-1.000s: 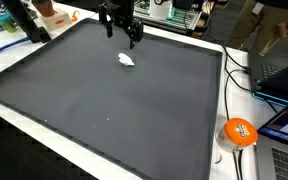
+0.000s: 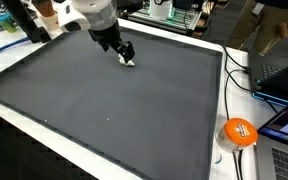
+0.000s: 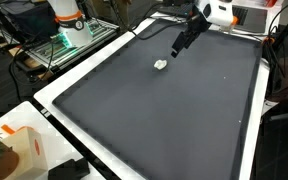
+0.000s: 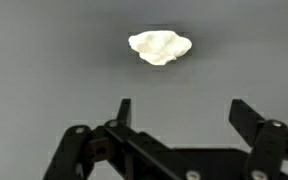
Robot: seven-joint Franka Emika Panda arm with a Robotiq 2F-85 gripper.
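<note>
A small crumpled white piece [image 4: 160, 46], maybe cloth or paper, lies on the dark grey tabletop [image 2: 114, 115]. In the wrist view it sits beyond my fingertips, with bare surface in between. My gripper stands open with nothing between its two black fingers. From exterior view 1 the gripper [image 2: 122, 52] is close above the white piece [image 2: 127, 62], partly covering it. Exterior view 2 has the gripper [image 3: 176, 50] behind and to the right of the white piece [image 3: 161, 64], apart from it.
Most of the tabletop is bare. An orange-topped container [image 2: 236, 134] stands off its right side, near laptops [image 2: 280, 158]. Cables [image 2: 236, 75] run along the right edge. Bottles and clutter [image 2: 9, 25] fill the back left.
Over the last second my gripper has come down and forward toward the white piece, now overlapping it in exterior view 1. The piece itself appears to lie in the same place.
</note>
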